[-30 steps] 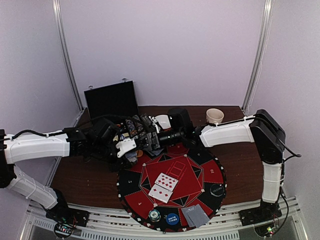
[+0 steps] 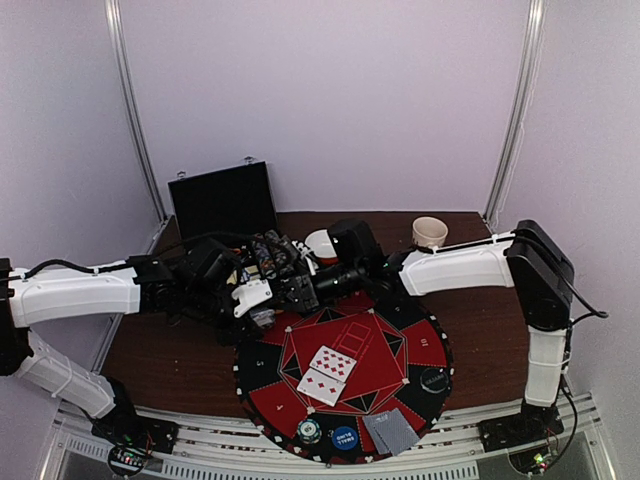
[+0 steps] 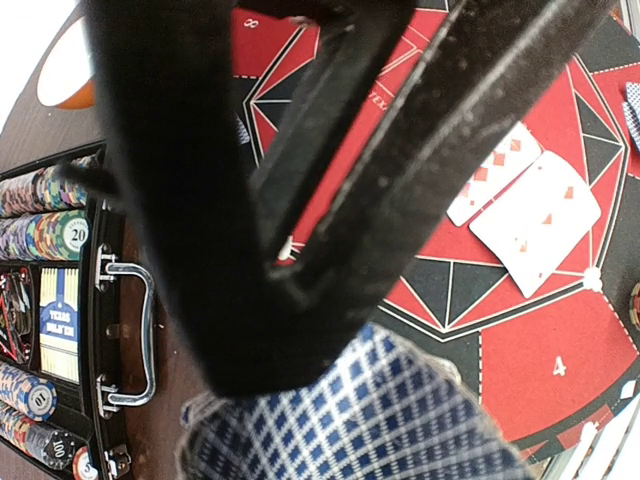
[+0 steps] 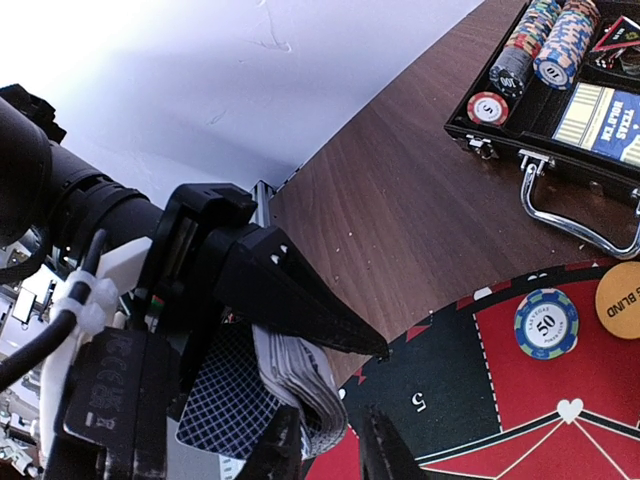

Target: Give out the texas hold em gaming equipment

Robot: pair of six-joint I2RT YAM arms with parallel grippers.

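In the right wrist view my left gripper is shut on a deck of blue-checked cards (image 4: 225,390), its grey layered edge bowed. My right gripper stands partly open close beside that edge; I see no card clearly between its fingertips. Dark gripper parts cover much of the left wrist view, above the deck (image 3: 340,430). On the round red and black mat (image 2: 275,400) lie two face-up cards, the upper one (image 2: 333,363) and the lower one (image 2: 320,387). Face-down cards (image 2: 390,432) rest at its front edge, near the blue blind button (image 2: 344,438).
The open chip case (image 3: 105,330) stands at the back left, its lid (image 2: 225,200) raised. A 50 chip (image 4: 546,324) and an orange blind button (image 4: 620,300) lie on the mat. A white cup (image 2: 429,232) stands back right. Both arms crowd the space above the mat's far side.
My right gripper has shifted slightly beside the left one. The left arm stays in place, and the cards and chips visible on the mat have not moved.
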